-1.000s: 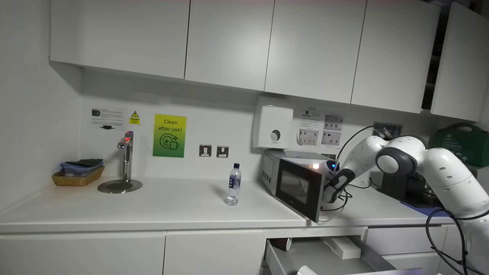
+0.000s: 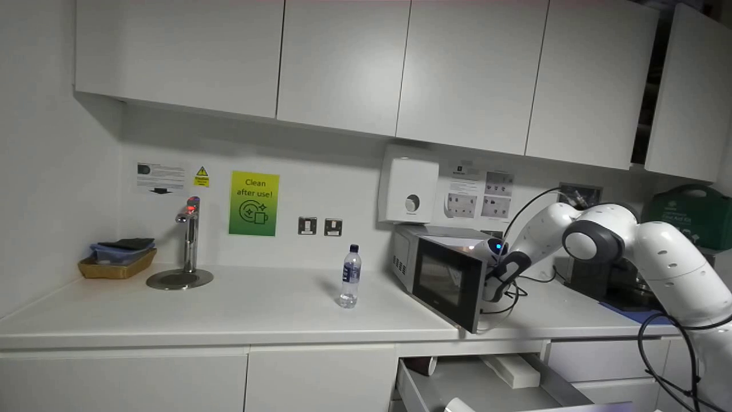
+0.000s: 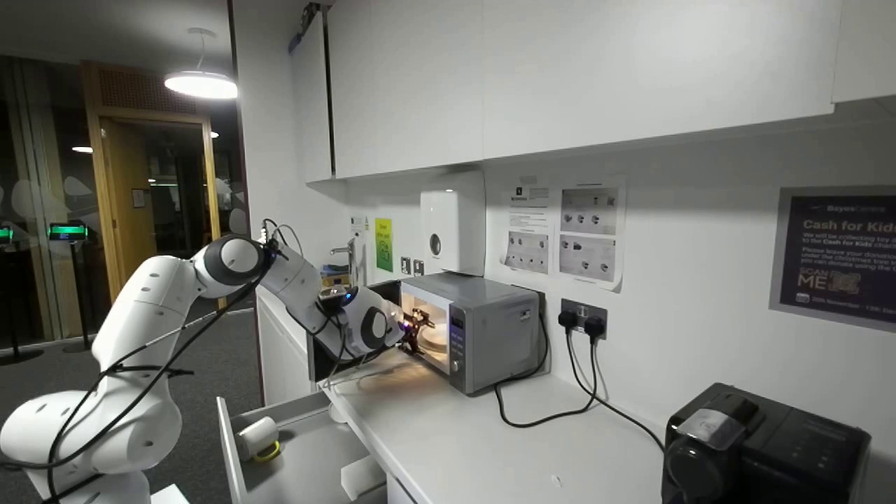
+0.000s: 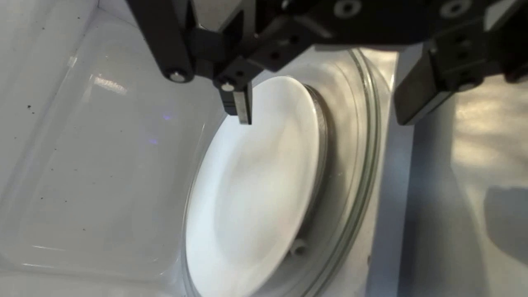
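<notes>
A white plate [image 4: 257, 183] lies on the glass turntable [image 4: 364, 198] inside the lit microwave [image 3: 504, 336], off-centre on the glass in the wrist view. My gripper is open at the microwave's mouth, with its two fingers well apart. One fingertip [image 4: 243, 108] overlaps the plate's upper edge in the wrist view; whether it touches cannot be told. The other finger [image 4: 418, 96] is out past the turntable's rim, near the front frame. The microwave door [image 2: 446, 281] stands wide open and hides my gripper in exterior view 1.
Below the counter, the drawer [image 2: 466, 391] is pulled out, holding a white mug [image 3: 256, 438] and a white block [image 3: 362, 477]. A water bottle [image 2: 350, 276] stands left of the microwave. Cables run beside it; a coffee machine [image 3: 764, 445] sits farther along.
The arm has shifted only slightly in exterior view 1. A pale curved edge below the wrist, beside the door, no longer shows there; a dark cable is seen in that spot.
</notes>
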